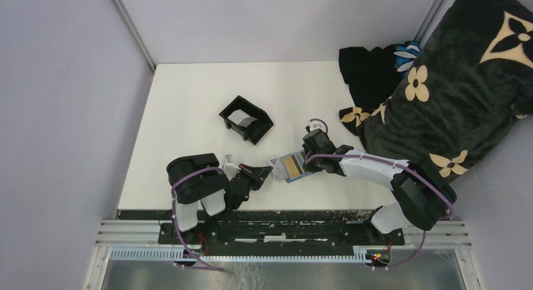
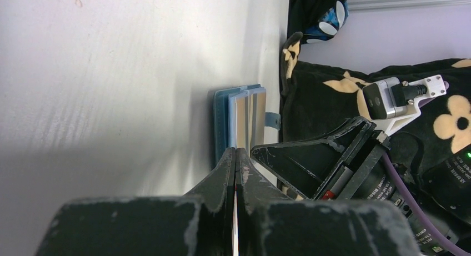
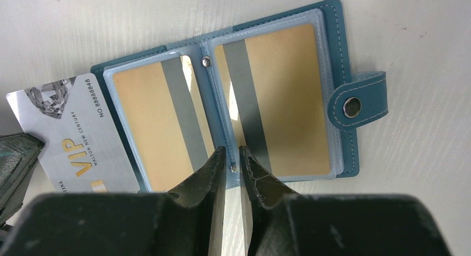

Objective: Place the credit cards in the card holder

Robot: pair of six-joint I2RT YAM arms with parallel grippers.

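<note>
A white VIP card (image 3: 72,134) reaches in from the left in the right wrist view. Its right edge lies along the left border of the teal card holder (image 3: 343,45), clear of the sleeve. At the card's outer end my left gripper (image 1: 271,168) is shut on it; in the left wrist view the card is hidden around the closed fingertips (image 2: 230,161). The holder lies spread flat, with gold cards (image 3: 286,100) in both clear sleeves. My right gripper is slightly open over the holder's lower middle, nothing visible between its fingers.
A black box (image 1: 260,132) with white cards (image 1: 241,118) inside stands farther back on the table. Dark flowered cloth (image 1: 434,126) covers the right side. The table's left part (image 1: 170,114) is clear.
</note>
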